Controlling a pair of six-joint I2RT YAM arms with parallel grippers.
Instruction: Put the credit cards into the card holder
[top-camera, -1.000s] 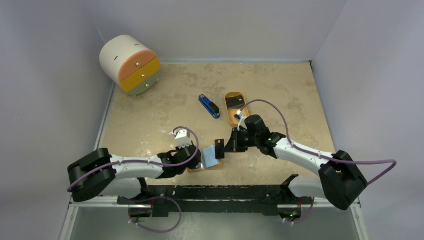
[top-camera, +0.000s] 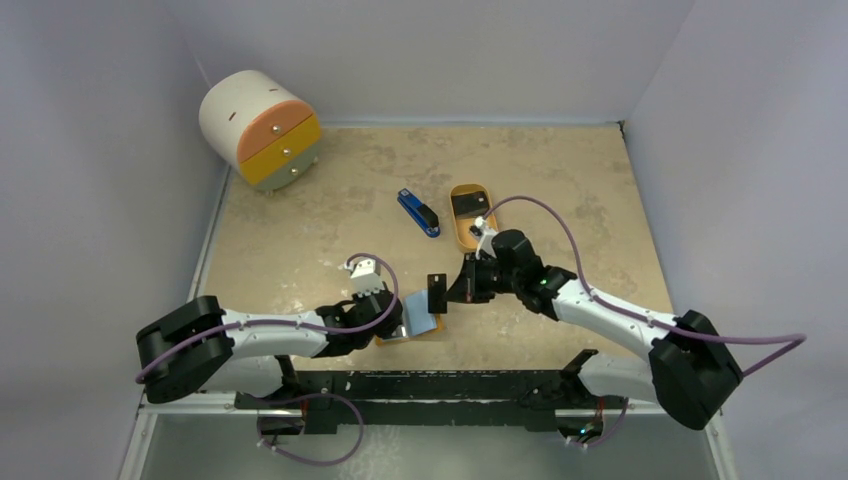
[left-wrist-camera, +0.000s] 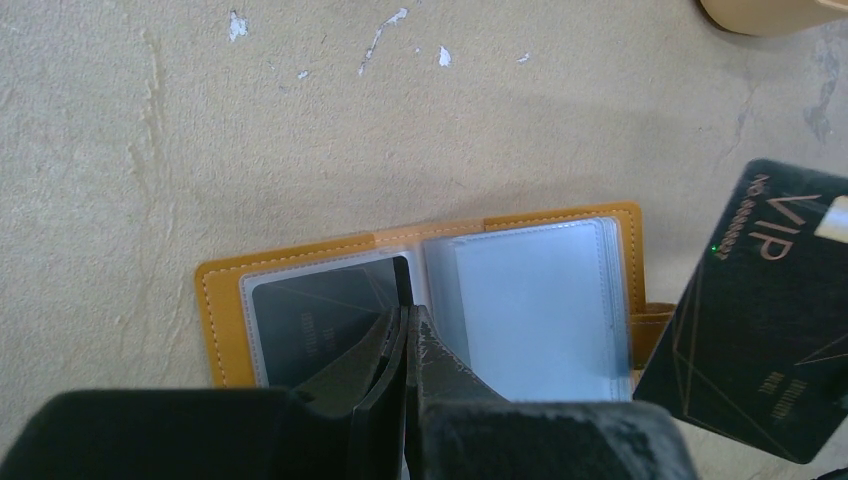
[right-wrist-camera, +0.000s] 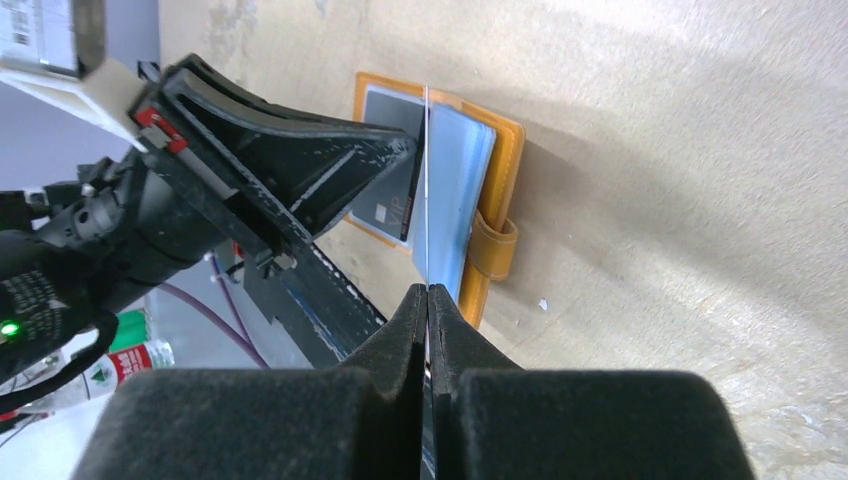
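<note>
The open tan card holder (left-wrist-camera: 222, 330) lies near the table's front, with clear sleeves on both sides. A dark card (left-wrist-camera: 320, 310) sits in its left sleeve; pale blue backing shows through the right sleeve (left-wrist-camera: 540, 310). Over the middle of the holder, my left gripper is shut at the inner edge of the left sleeve; whether plastic is pinched there cannot be made out. My right gripper is shut on a black VIP card, which appears edge-on in the right wrist view, raised beside the holder's right half.
An orange tray (top-camera: 461, 236) holding another dark card (top-camera: 469, 204) stands behind the right gripper. A blue stapler (top-camera: 418, 212) lies left of it, and a drawer cabinet (top-camera: 262, 130) is at the back left. Right of the holder the table is bare.
The right gripper has shifted its card slightly left and a touch toward the back. The left arm and the holder look unmoved.
</note>
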